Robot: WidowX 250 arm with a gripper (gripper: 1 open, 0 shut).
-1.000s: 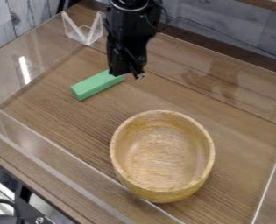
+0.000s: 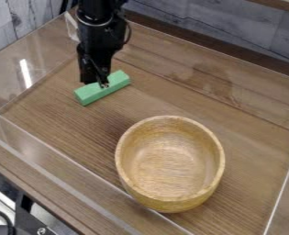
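My black gripper (image 2: 100, 72) hangs at the upper left, its fingertips just above and behind a green rectangular block (image 2: 103, 88) lying diagonally on the wooden table. It looks shut, with nothing visible between the fingers; whether it touches the block I cannot tell. A pale wooden bowl (image 2: 170, 162), empty, sits at the front right.
The wooden table (image 2: 232, 83) is clear to the right of the block and behind the bowl. A dark edge with cables runs along the lower left, and a wall borders the back.
My gripper has moved left to stand just over the green block. The block and the bowl look unmoved.
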